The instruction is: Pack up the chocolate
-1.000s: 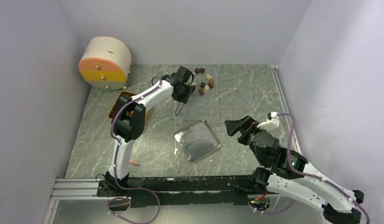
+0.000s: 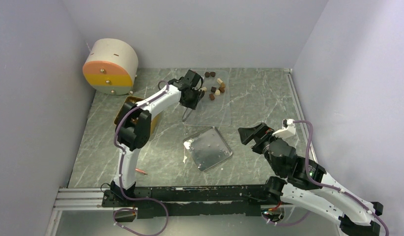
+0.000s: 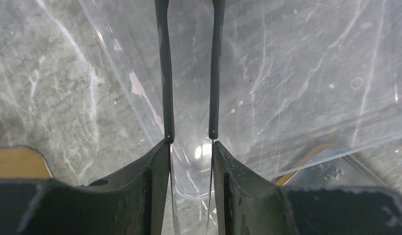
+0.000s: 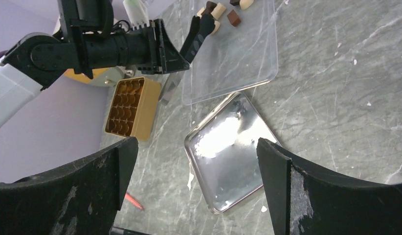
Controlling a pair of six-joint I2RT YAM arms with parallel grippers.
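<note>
A clear plastic sheet or board [image 2: 215,110] holds several brown, dark and cream chocolates [image 2: 219,88] toward its back. My left gripper is low over the board's left part, part open on long dark tongs [image 3: 167,78], with no chocolate visible between the tips. The gold compartment box [image 4: 145,111] stands left of the board, largely under the left arm in the top view. My right gripper [image 2: 251,132] is open above the counter at right, its fingers empty.
A metal tray [image 2: 208,151] lies in front of the board. A striped drawer cabinet [image 2: 110,69] stands at back left, a reddish stick [image 4: 133,199] at front left. The counter's right side is mostly clear.
The left arm shifted slightly left. The right gripper has moved very slightly right.
</note>
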